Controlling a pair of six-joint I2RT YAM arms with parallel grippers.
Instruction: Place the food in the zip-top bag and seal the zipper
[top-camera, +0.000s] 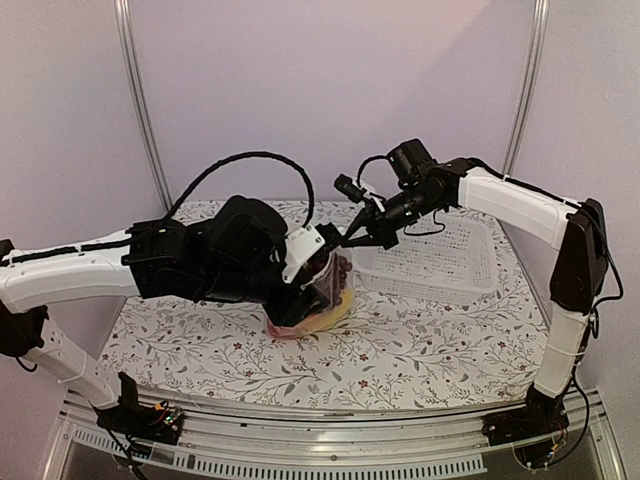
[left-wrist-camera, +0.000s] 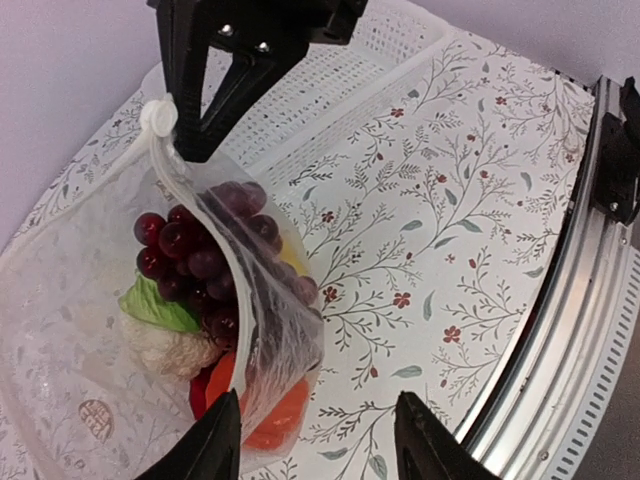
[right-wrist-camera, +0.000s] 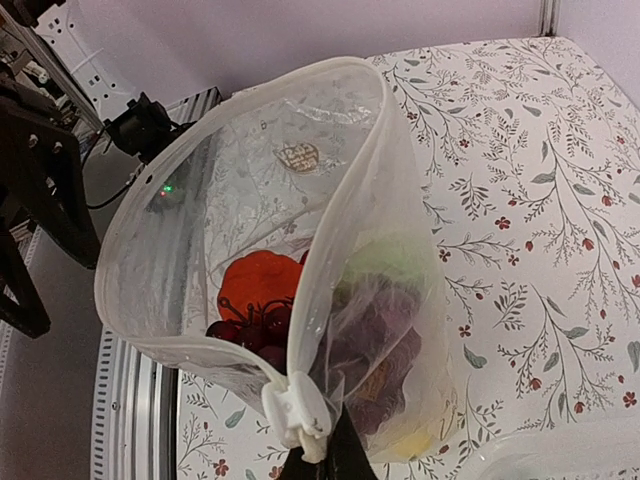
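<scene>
The clear zip bag (left-wrist-camera: 80, 330) stands on the table holding red grapes (left-wrist-camera: 180, 245), cauliflower (left-wrist-camera: 170, 345), lettuce (left-wrist-camera: 155, 305) and an orange pepper (right-wrist-camera: 255, 285). My right gripper is shut on the white zipper slider (right-wrist-camera: 295, 410) at a corner of the bag's top. My left gripper is open, low over the front left of the bag, beside its rim; in the top view it hides much of the bag.
A white perforated basket (top-camera: 430, 275) stands at the right behind the bag. The floral table (top-camera: 450, 350) is clear in front and to the left, ending at a metal rail (top-camera: 330, 420).
</scene>
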